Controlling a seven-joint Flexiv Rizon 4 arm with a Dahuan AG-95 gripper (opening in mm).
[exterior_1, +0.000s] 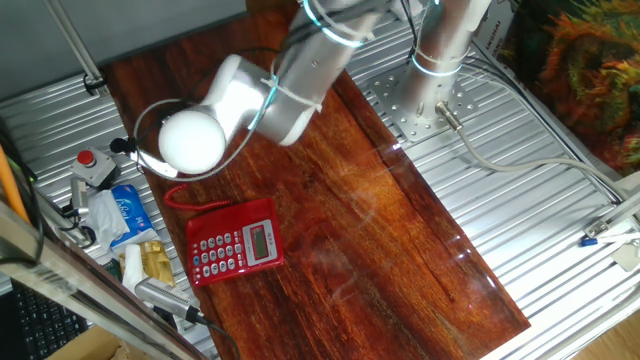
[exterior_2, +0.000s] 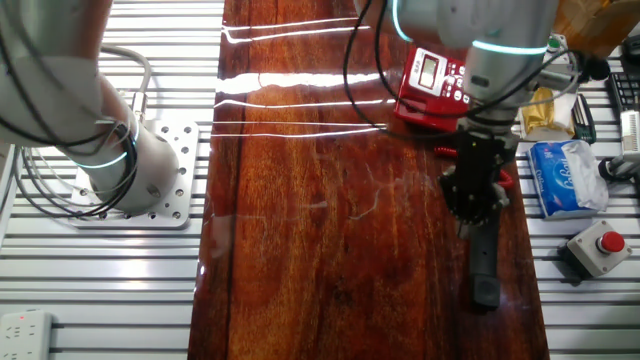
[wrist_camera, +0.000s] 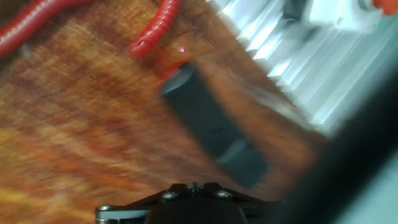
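A black handset (wrist_camera: 208, 118) lies on the wooden table, its red coiled cord (wrist_camera: 152, 31) near one end in the wrist view. Exterior view 2 shows the handset (exterior_2: 485, 265) running out from beneath my gripper (exterior_2: 468, 215); the arm hides it in exterior view 1. The red telephone base (exterior_1: 235, 242) sits flat, its keypad and small display facing up. At the bottom edge of the wrist view, my gripper appears dark and partly cut off, with the handset beyond it. Whether its fingers are parted does not show clearly, and contact with the handset cannot be made out.
Beside the table's edge stand a grey box with a red button (exterior_1: 90, 165) and a blue-and-white tissue pack (exterior_1: 125, 215). A grey handheld device (exterior_1: 160, 295) lies lower down. Much of the wooden tabletop (exterior_1: 370, 250) is bare.
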